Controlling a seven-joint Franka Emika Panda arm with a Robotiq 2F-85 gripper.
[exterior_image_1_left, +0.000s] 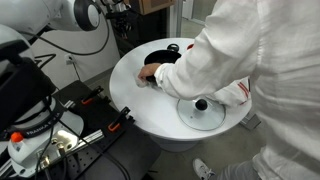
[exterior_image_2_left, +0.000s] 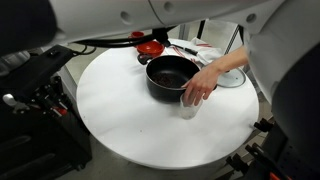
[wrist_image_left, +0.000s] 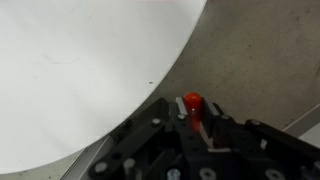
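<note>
In the wrist view my gripper is shut on a small red object, whose far end sticks out past the fingertips. It hangs over the grey floor just beyond the edge of the white round table. A person's hand is at a clear cup on the table. Right behind the cup stands a black pot. A glass lid with a black knob lies on the table.
A red pot stands behind the black one. The person in white leans over the table and blocks much of it. In exterior view 2, the table's near and left parts are bare.
</note>
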